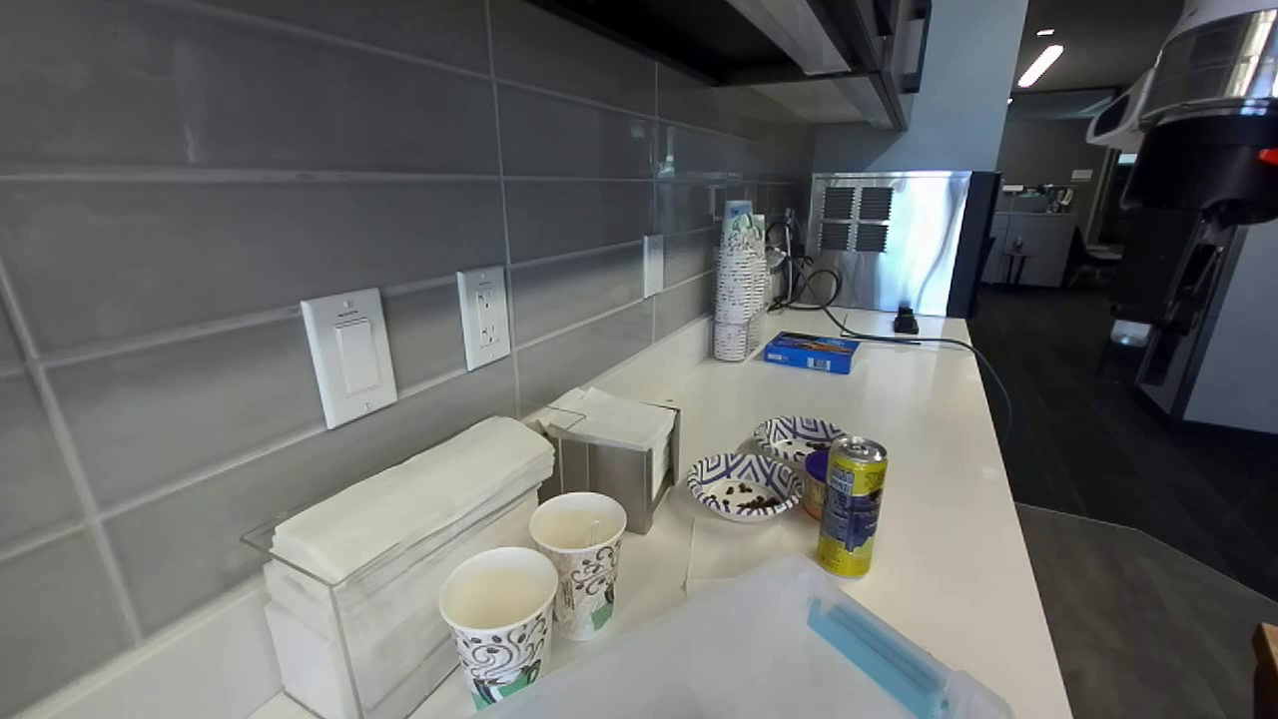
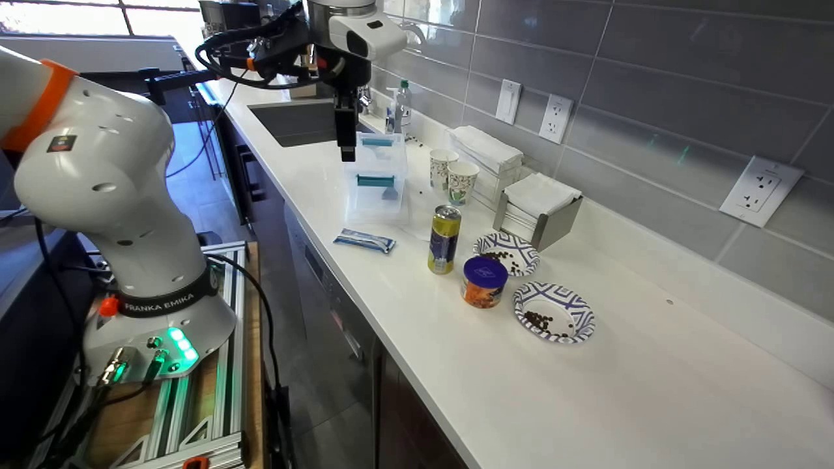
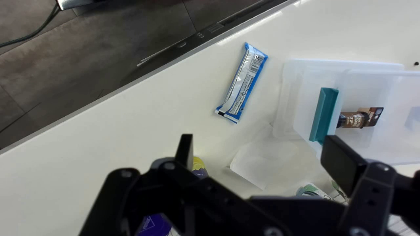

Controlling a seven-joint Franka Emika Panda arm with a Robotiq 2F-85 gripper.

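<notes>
My gripper is open above the counter, its two black fingers wide apart with nothing held between them. In exterior view 2 it hangs near the plastic box, well over the countertop. A blue and silver wrapped bar lies flat on the counter close to its front edge. To its right in the wrist view is a clear plastic box with a teal latch. A small brown-labelled bottle shows in the box. The yellow and purple can stands upright beside an orange tub with a purple lid.
Two patterned bowls holding dark bits sit past the tub. Paper cups and napkin holders line the wall side. A white napkin lies near the box. The counter's near end in exterior view 2 is clear.
</notes>
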